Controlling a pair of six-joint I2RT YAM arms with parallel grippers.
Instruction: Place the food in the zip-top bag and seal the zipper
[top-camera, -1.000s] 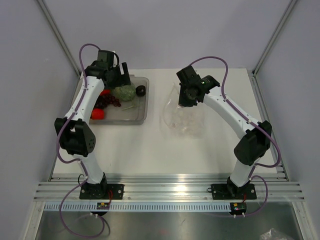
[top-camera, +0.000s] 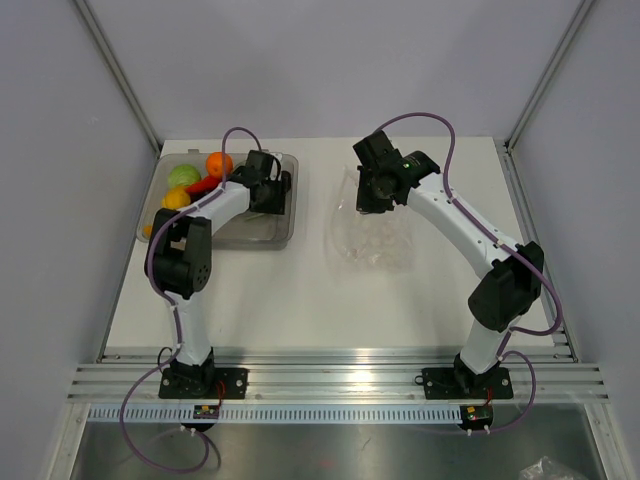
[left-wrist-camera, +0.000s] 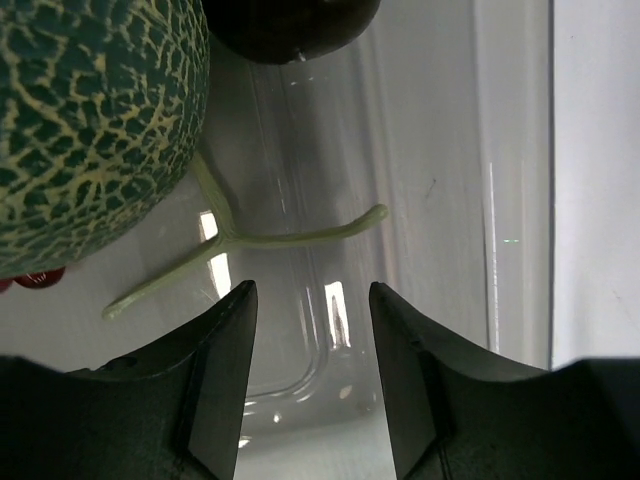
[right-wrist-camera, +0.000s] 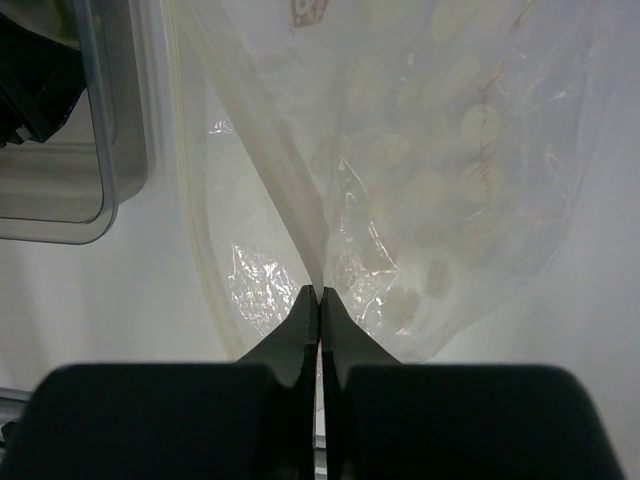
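My left gripper (top-camera: 268, 197) is down inside the grey bin (top-camera: 250, 235), open, above bare bin floor with a thin green stem (left-wrist-camera: 300, 237). A netted green melon (left-wrist-camera: 80, 130) and a dark round item (left-wrist-camera: 290, 20) lie just beyond its fingers. My right gripper (top-camera: 375, 200) is shut on the edge of the clear zip bag (right-wrist-camera: 440, 200), which spreads below it on the table.
The bin also holds an orange (top-camera: 219, 165), a green item (top-camera: 184, 175), a red pepper (top-camera: 203, 186) and a yellow fruit (top-camera: 176, 197). The table's front and right areas are clear.
My left gripper has moved from the bin's back down and to the right, lower over the bare floor. The right arm and the bag have not moved.
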